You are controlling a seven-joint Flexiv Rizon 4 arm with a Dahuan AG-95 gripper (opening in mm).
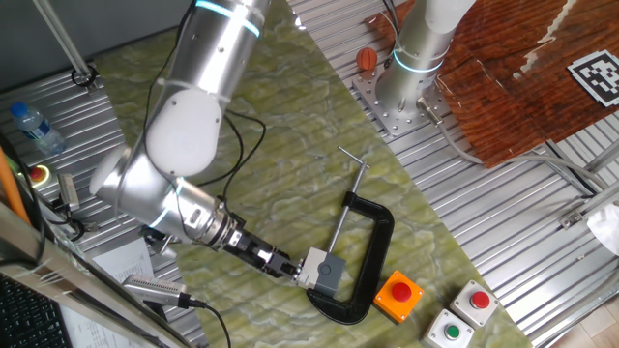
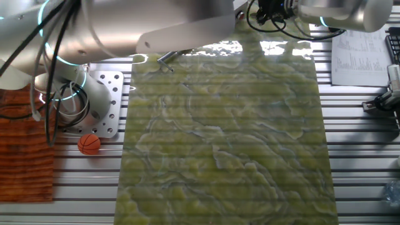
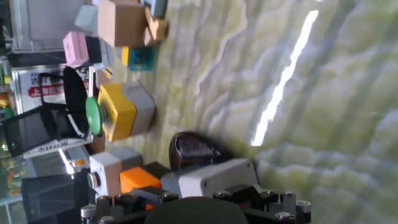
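Observation:
In exterior view 1 a black C-clamp lies on the green marbled mat, its silver screw pointing up the picture. A light and dark grey box sits within the clamp's opening. My gripper reaches the left side of this box, with its tips at or very close to it; contact cannot be told. In the wrist view the pale box is straight ahead of the fingers. A dark dome at the bottom centre hides the space between the fingers, so how the fingers stand is unclear.
An orange box with a red button stands right of the clamp, with a red-button box and a green-button box beyond. A yellow box shows in the wrist view. The mat's upper middle is clear.

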